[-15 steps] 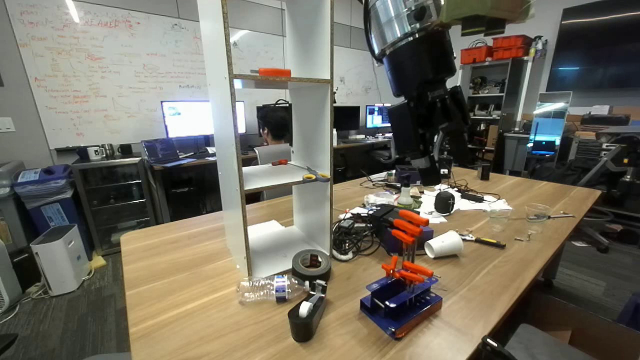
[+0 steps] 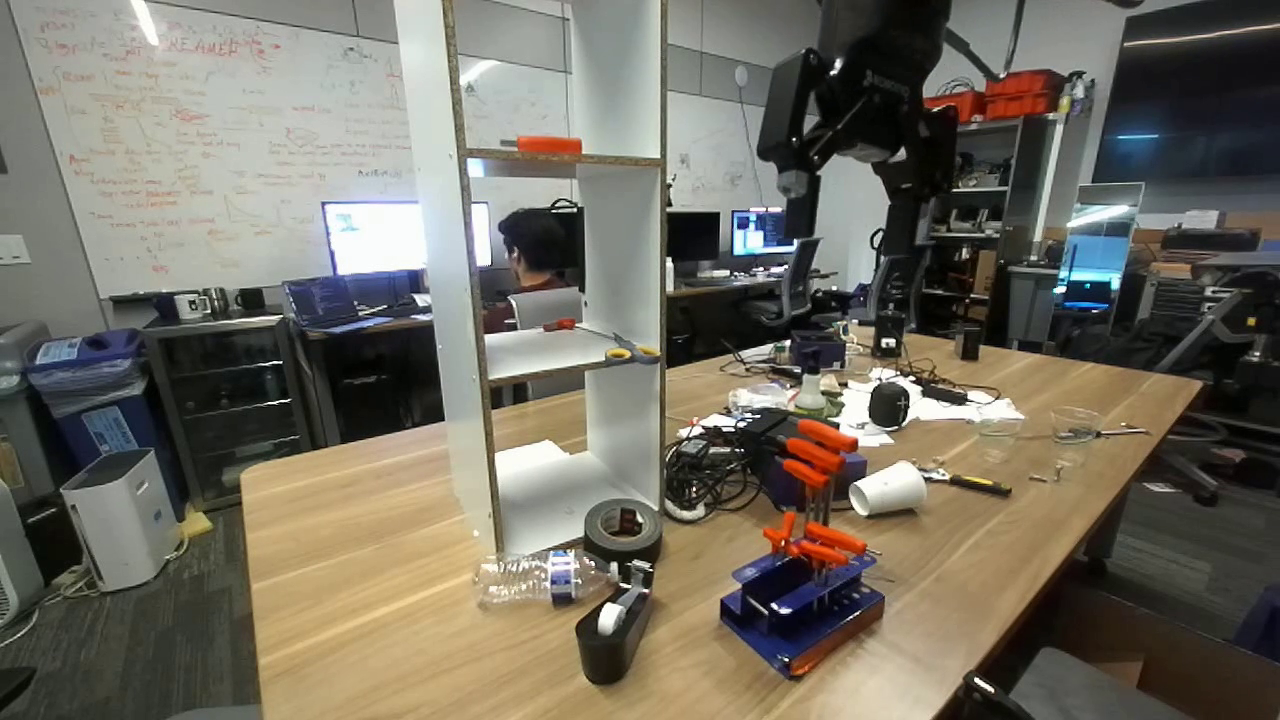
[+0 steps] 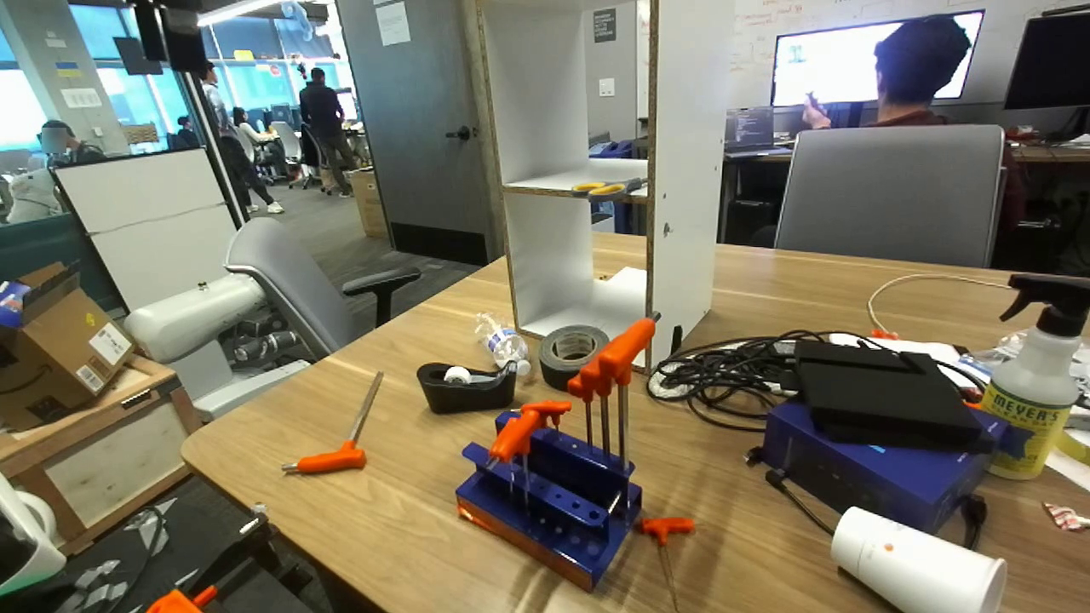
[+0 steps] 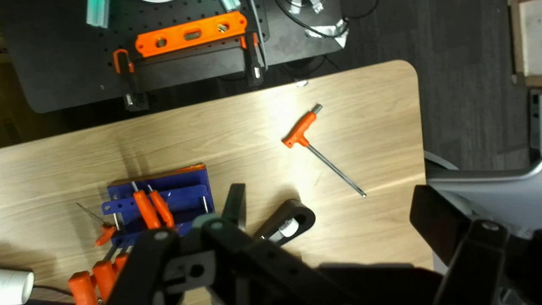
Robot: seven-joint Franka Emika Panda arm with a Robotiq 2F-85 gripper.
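Note:
My gripper (image 2: 849,214) hangs high over the table, its two fingers spread wide with nothing between them. In the wrist view the gripper shows open as well, above the table near a black tape dispenser (image 4: 303,217). A loose orange T-handle hex key (image 4: 300,131) lies flat close to the table corner; the same key (image 3: 329,460) shows left of the rack in exterior view 2. The blue rack (image 3: 542,511) holds several upright orange T-handle keys (image 2: 828,438). A smaller orange key (image 3: 666,527) lies against or beside the rack's right side; contact is unclear.
A tall white shelf (image 2: 446,276) stands on the table, with scissors (image 2: 632,349) on one board. Around its foot are a tape roll (image 2: 623,532) and a plastic bottle (image 2: 528,578). Cables (image 2: 720,472) and a tipped white cup (image 2: 889,490) lie farther right. The table's front-left area is clear except for the loose orange hex key.
Over the last second my gripper has risen and tilted, and its fingers now show spread apart. The objects on the table look unmoved. The seated person's head has shifted.

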